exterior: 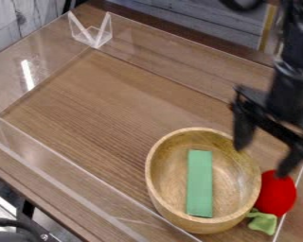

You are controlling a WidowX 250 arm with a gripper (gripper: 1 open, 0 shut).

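Observation:
My black gripper (pixel 263 132) hangs at the right, its fingers apart and blurred, over the area just above a red strawberry-like object (pixel 276 194) with green leaves at the lower right. Left of that object is a round tan bowl (pixel 169 172) holding a flat green bar (pixel 200 182). The gripper hides part of the table to the upper right of the bowl.
The wooden table (pixel 91 104) is clear across the left and middle. A clear plastic bracket-like piece (pixel 91 31) is at the upper left edge. A dark object enters at the bottom left corner.

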